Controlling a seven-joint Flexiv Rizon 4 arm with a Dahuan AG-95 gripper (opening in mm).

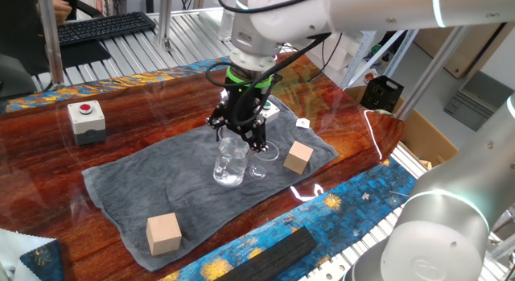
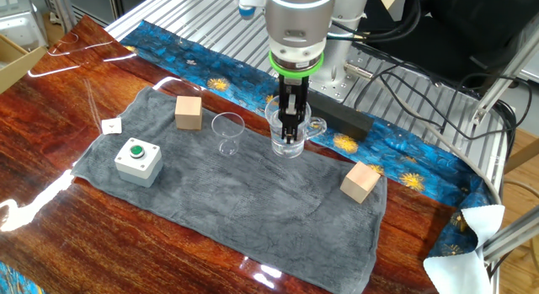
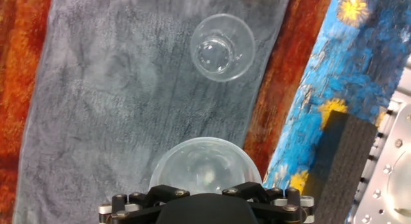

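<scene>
A clear glass jug with a side handle stays between the fingers of my gripper, which is shut on it near the top. From exterior view 2 the gripper points straight down at the jug. Its round mouth fills the lower middle of the wrist view, where the fingertips are hidden. Beside the jug, on the grey towel, stands an empty clear glass with a wide rim. Whether the jug's base touches the towel I cannot tell.
Two wooden cubes, one near the glass and another at the towel's other end, flank the jug. A green-button box sits on the towel; a red-button box stands off it. The towel's middle is bare.
</scene>
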